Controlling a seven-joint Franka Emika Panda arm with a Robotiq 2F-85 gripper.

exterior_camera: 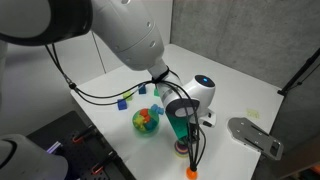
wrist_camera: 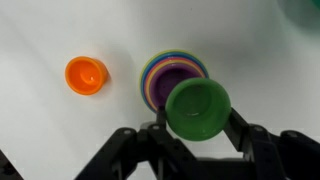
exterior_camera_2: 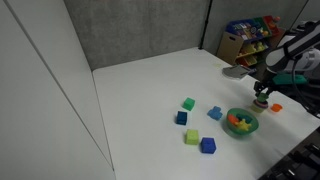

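Observation:
In the wrist view, my gripper is shut on a small green cup (wrist_camera: 198, 106), its round mouth facing the camera. Just beyond it sits a stack of nested cups (wrist_camera: 160, 75), with rings of several colours and a purple inside; the green cup overlaps part of it from this angle. Whether the two touch cannot be told. A small orange cup (wrist_camera: 86, 75) stands apart from the stack; in exterior view 1 the orange cup (exterior_camera: 191, 174) is near the bottom edge. The stack (exterior_camera: 182, 147) shows there below the gripper.
A green bowl (exterior_camera_2: 242, 122) holding colourful pieces stands beside the arm. Loose blocks, among them a blue block (exterior_camera_2: 208, 146) and a green block (exterior_camera_2: 188, 103), lie farther off. A grey metal object (exterior_camera: 256, 137) rests to one side. Much of the white table is clear.

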